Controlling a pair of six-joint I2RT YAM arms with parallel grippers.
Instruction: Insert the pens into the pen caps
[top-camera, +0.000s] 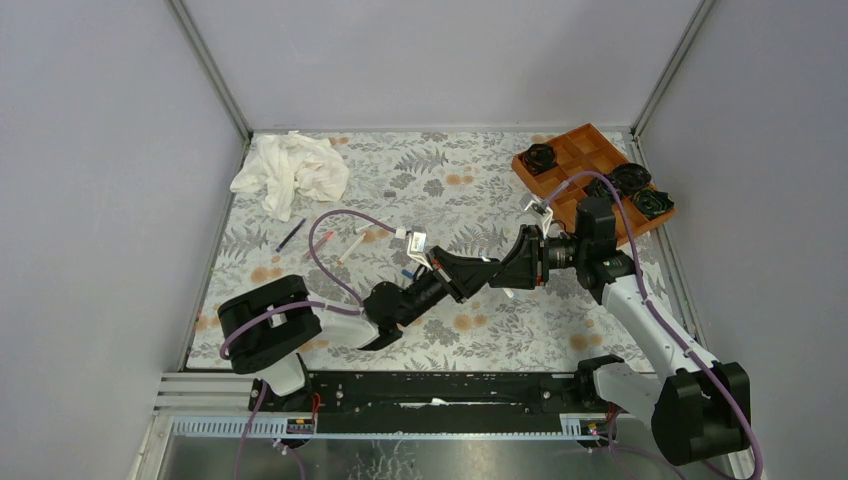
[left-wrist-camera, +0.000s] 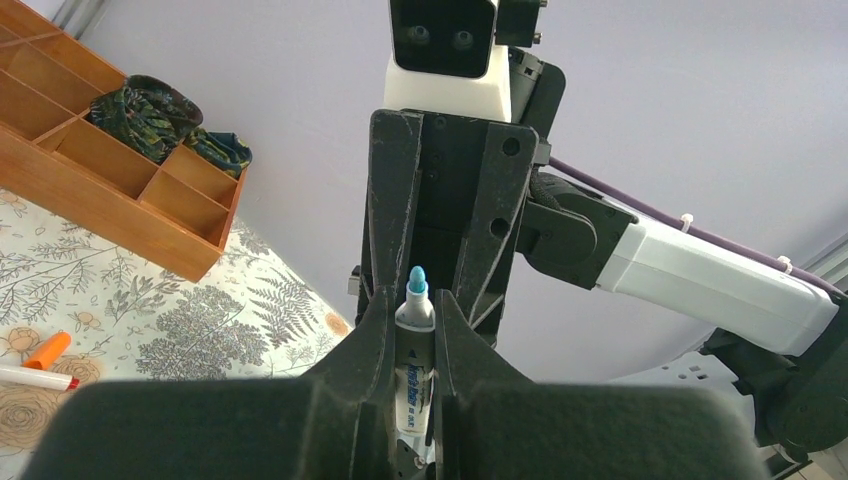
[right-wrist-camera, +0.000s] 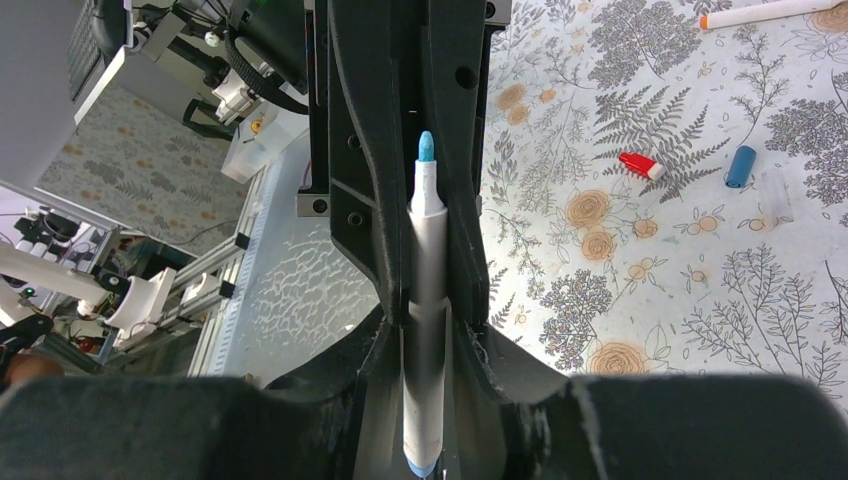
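A white marker with a light blue tip (left-wrist-camera: 414, 365) stands upright in my left gripper, which is shut on it. My right gripper (top-camera: 525, 255) meets the left one above the table; its fingers stand part open around the marker (right-wrist-camera: 428, 250), and whether they grip it I cannot tell. In the right wrist view a red cap (right-wrist-camera: 640, 165), a blue cap (right-wrist-camera: 740, 167) and a clear cap (right-wrist-camera: 776, 195) lie on the table, with an orange-tipped pen (right-wrist-camera: 760, 14). Other pens (top-camera: 352, 247) lie at the left of the table.
A wooden compartment tray (top-camera: 570, 150) with dark bundled cloths sits at the back right. A white cloth (top-camera: 290, 170) lies at the back left. The back middle of the table is clear.
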